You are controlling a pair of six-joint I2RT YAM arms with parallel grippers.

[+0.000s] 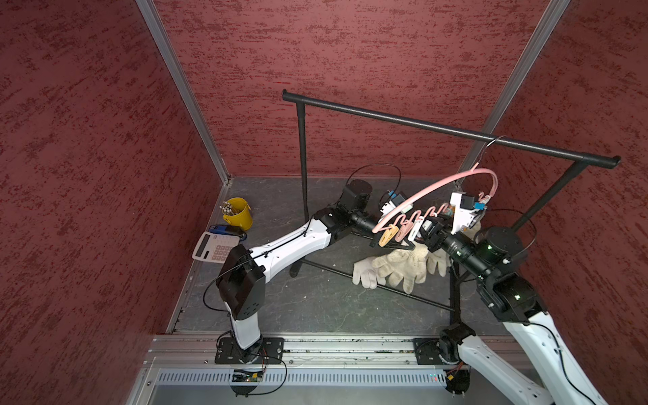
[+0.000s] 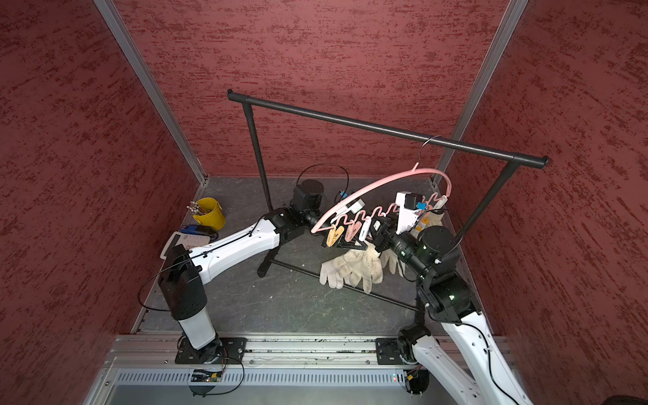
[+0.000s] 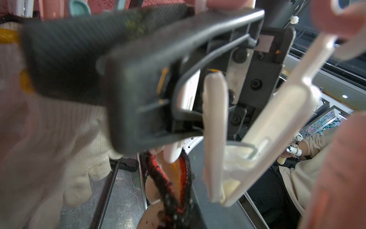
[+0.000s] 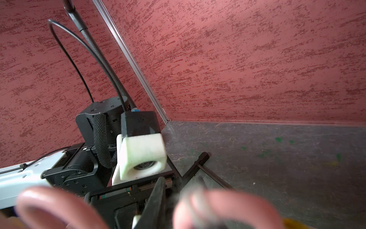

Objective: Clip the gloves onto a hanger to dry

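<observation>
A pink hanger [image 1: 438, 183] with a row of small clips hangs by its hook from the black rail. My right gripper reaches in from the right in the left wrist view, its fingers [image 3: 139, 110] shut on what looks like a white clip [image 3: 173, 153]. Just below that clip's end is a cuff hem edged in black and red [image 3: 183, 171], folded to a V. My left gripper [image 1: 410, 245] appears shut on this off-white glove [image 1: 407, 264] under the clips; its fingertips are hard to see. Another glove with a yellow hem [image 3: 8, 36] hangs beyond.
A nearer white clip [image 3: 268, 122] dangles empty beside my right fingers; pink and yellow [image 1: 388, 235] clips hang left of it. The rack's lower bar [image 1: 330, 270] crosses the floor. A yellow cup [image 1: 238, 213] and a calculator [image 1: 216, 247] stand far left.
</observation>
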